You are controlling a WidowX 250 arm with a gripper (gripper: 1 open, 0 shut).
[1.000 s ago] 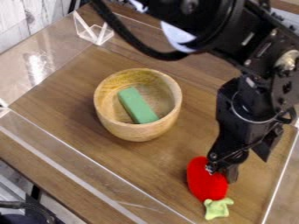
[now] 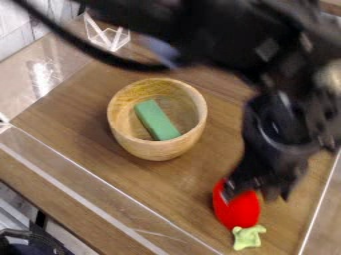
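Observation:
A red object with a pale green top (image 2: 237,206), looking like a toy vegetable, lies on the wooden table at the lower right. My dark gripper (image 2: 246,181), blurred, is just above its upper end; whether its fingers are open or shut is unclear. A wooden bowl (image 2: 134,139) stands at the centre left with a green block (image 2: 158,120) inside it.
The wooden table (image 2: 94,179) has bare room left of and below the bowl. Clear rails or edges run along its left and right sides. A dark arm and cable cover much of the upper view.
The arm and gripper have shifted slightly and are now blurred, the upper arm reaching lower over the bowl's far side. The red object has stayed about in place.

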